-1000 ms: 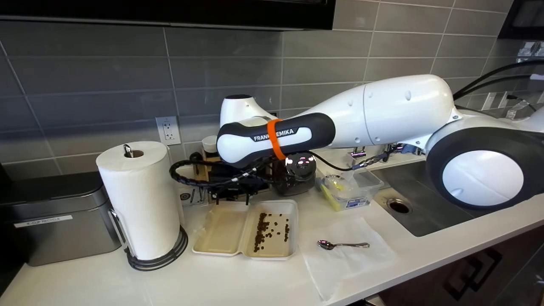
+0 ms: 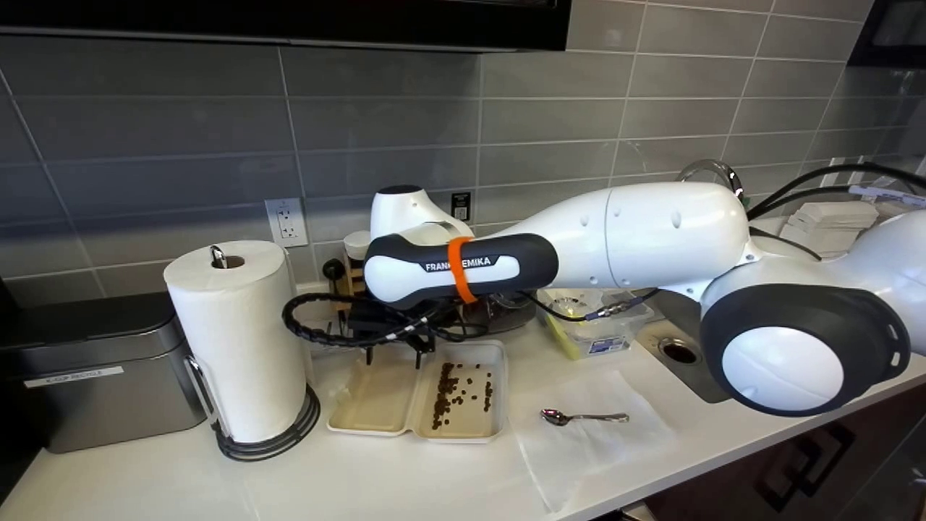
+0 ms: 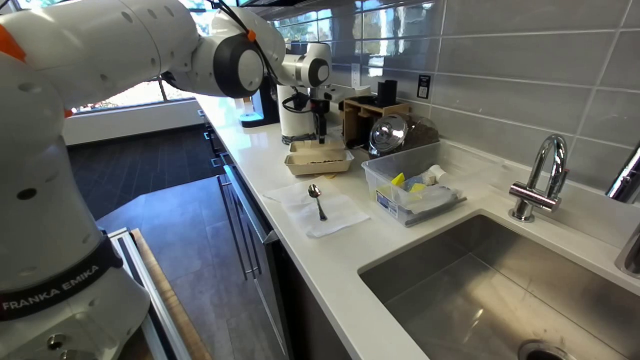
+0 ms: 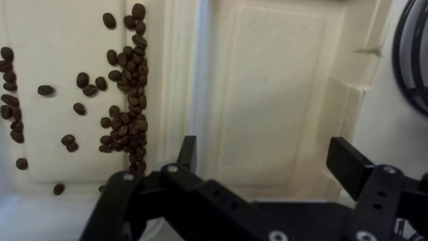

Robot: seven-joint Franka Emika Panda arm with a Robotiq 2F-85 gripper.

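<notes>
An opened takeout container [image 2: 371,398] lies on the counter, its two halves side by side. Coffee beans [image 4: 130,80] are scattered in one half, most of them along the middle ridge; the other half [image 4: 273,100] is empty. Over the back of that empty half hangs my gripper, with its fingers wide apart and only the container's surface below showing between them. In the first exterior view, the gripper's fingers [image 2: 419,357] point downward near the container's back edge. A metal spoon [image 2: 579,417] rests on a white sheet [image 2: 599,451] to the container's right.
A paper towel roll [image 2: 241,347] on a black stand and a steel bin [image 2: 121,391] stand to the left. A clear plastic bin [image 3: 414,189] with odds and ends sits beside the sink [image 3: 480,294]. Behind the container is a wooden rack [image 3: 354,123]. Front counter space is clear.
The arm has come down and slightly left, bringing the gripper lower over the container's back. Container, beans and spoon have not moved.
</notes>
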